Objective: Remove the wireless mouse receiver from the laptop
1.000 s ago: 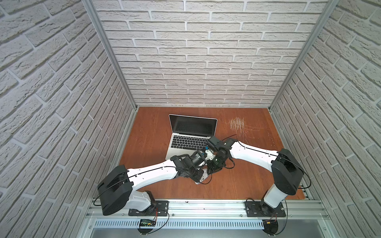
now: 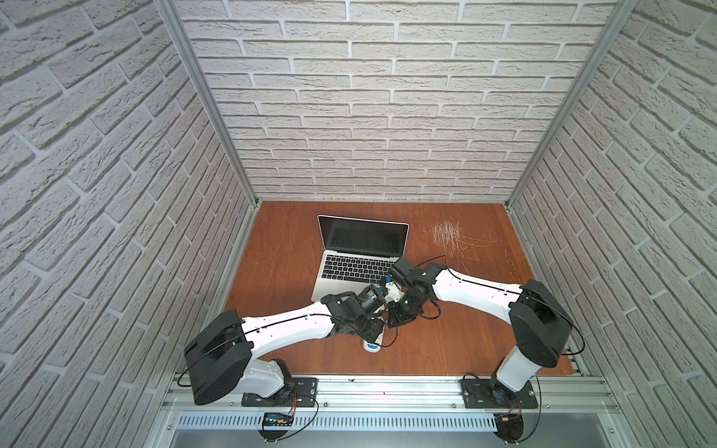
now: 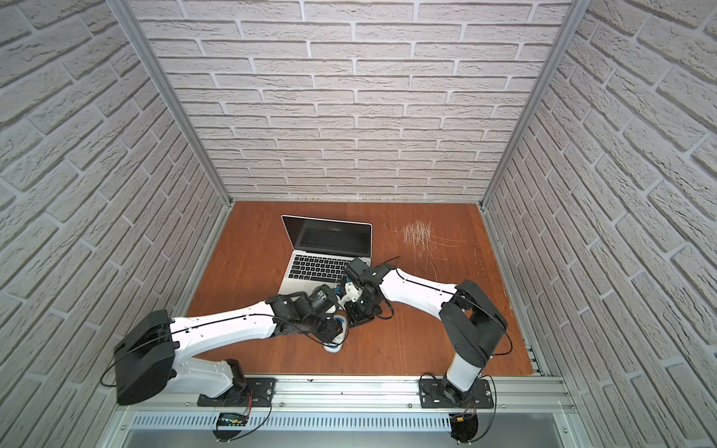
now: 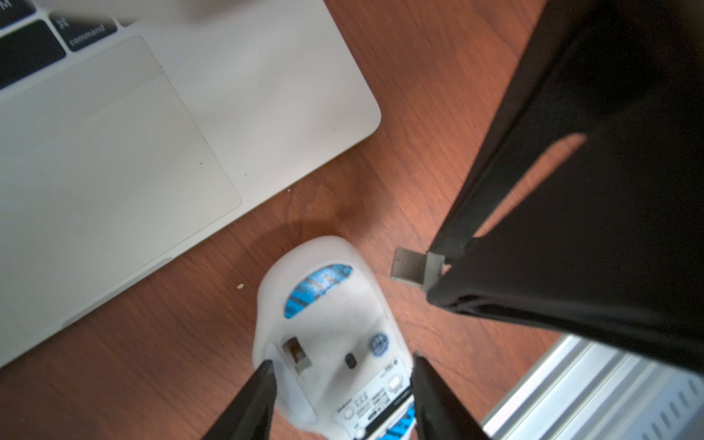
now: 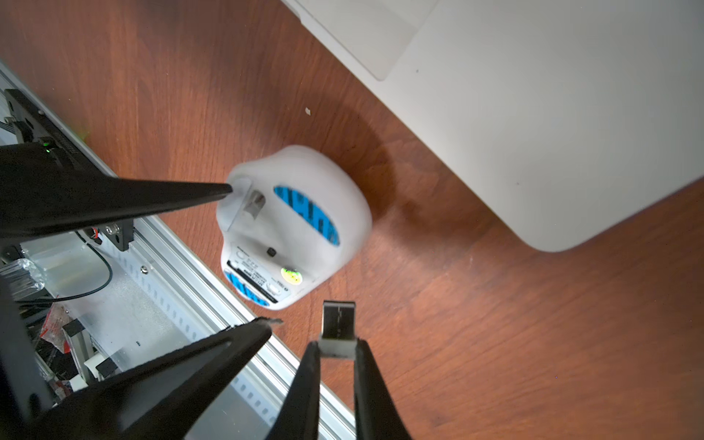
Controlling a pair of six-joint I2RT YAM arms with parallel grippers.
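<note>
The wireless receiver, a small metal plug, is pinched at the tips of my right gripper, off the laptop. In the left wrist view its metal end also shows beside the mouse. A white mouse shows its underside, with blue patches and a small slot. My left gripper is open, one finger on each side of the mouse; in the right wrist view the lower finger stands clear of it. The open laptop lies just behind.
A metal rail runs along the table's front edge. Both arms stand close together in front of the laptop's near right corner. Wooden table is bare to the right, and scratches mark the back right.
The mouse has shifted toward the front edge and turned, showing more below my left gripper. Fingers of the left gripper have parted. Both arms have barely moved.
</note>
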